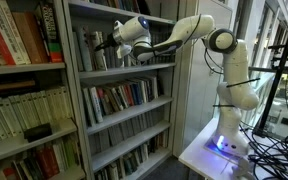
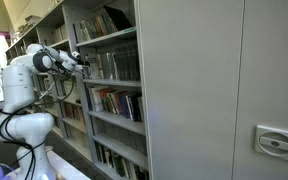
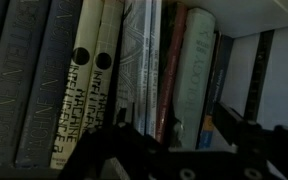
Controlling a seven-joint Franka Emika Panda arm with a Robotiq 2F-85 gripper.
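Note:
My gripper faces a row of upright books on a high shelf. In the wrist view its two dark fingers stand apart at the bottom, with book spines ahead of the gap and nothing clearly held. A thin red book [image 3: 171, 75] and a grey-green book [image 3: 195, 75] stand beyond the gap. Left of them are a pale silvery book [image 3: 132, 70] and cream volumes [image 3: 84, 75] lettered "Machine Intelligence". From outside, the gripper [image 1: 107, 43] is small and dark at the upper shelf; whether it touches any book cannot be told.
Dark volumes [image 3: 46, 80] fill the left of the row. A slim blue-and-orange book [image 3: 215, 90] leans at its right end, near the pale shelf panel [image 3: 284, 75]. Lower shelves hold more books [image 1: 122, 97]. A white table [image 1: 206, 160] stands by the arm's base.

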